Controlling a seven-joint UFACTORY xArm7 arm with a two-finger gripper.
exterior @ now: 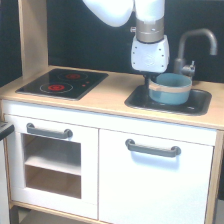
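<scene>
A teal-blue pot [172,94] with a light rim stands in the dark sink [137,101] on the right side of a toy kitchen counter. My arm reaches down from the top, and its gripper [150,76] is at the pot's left, near its rim. The fingers are small and dark against the backdrop, so whether they touch or grip the pot cannot be made out.
A grey faucet [182,52], blurred at its spout, rises behind the pot. To the left lies a black stovetop [60,84] with red-ringed burners, with bare wooden counter [108,92] in between. Below are a white door [155,180] and an open-fronted oven compartment [52,165].
</scene>
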